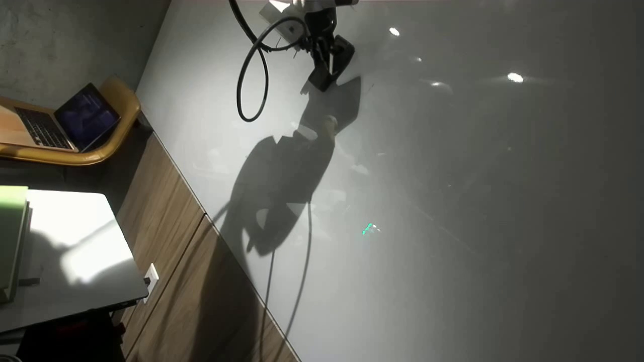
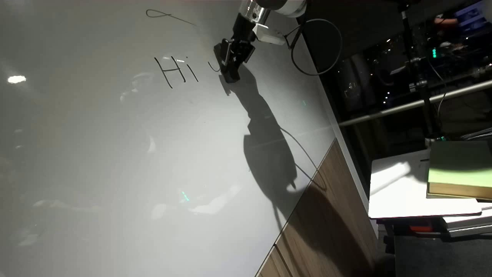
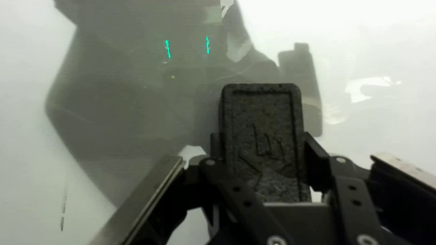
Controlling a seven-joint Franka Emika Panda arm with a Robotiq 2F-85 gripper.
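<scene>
Between the fingers of my gripper is a dark rectangular eraser (image 3: pixel 265 122) with a worn, scratched face; the fingers are shut on it. In exterior view 2 the gripper (image 2: pixel 231 60) and the block are close to the glossy white board (image 2: pixel 138 161), just right of a small curved black stroke (image 2: pixel 213 67). Black handwriting reading "Hi" (image 2: pixel 171 71) stands left of that, and a thin loop-shaped line (image 2: pixel 168 16) lies above. Exterior view 1 has the eraser (image 1: pixel 323 81) near the board's top edge. Whether it touches the board I cannot tell.
A wooden panel (image 1: pixel 160 241) borders the board. Beyond it are a white-topped table (image 1: pixel 78 265), a laptop (image 1: pixel 84 120) on a chair, and a green book (image 2: pixel 461 166). A cable (image 1: pixel 241 90) loops from the arm. Most of the board is bare.
</scene>
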